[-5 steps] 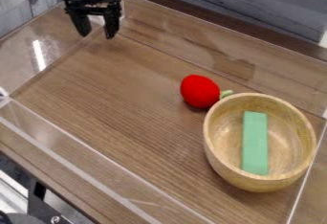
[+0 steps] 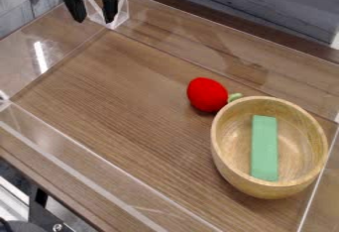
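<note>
My gripper [image 2: 93, 6] is at the top left edge of the view, a dark shape partly cut off, its two fingers hanging down open. A red round object with a green stem [image 2: 208, 95] lies on the wooden table right of centre. A wooden bowl [image 2: 233, 124] at the lower right holds a long green bar [image 2: 264, 147].
The wooden table [image 2: 106, 117] is bare across the left and middle. Its far edge runs along the top right, and a pale, glossy surface borders it at the upper left.
My gripper has moved up and slightly left, farther out of view. The red object, the bowl and the green bar have not moved.
</note>
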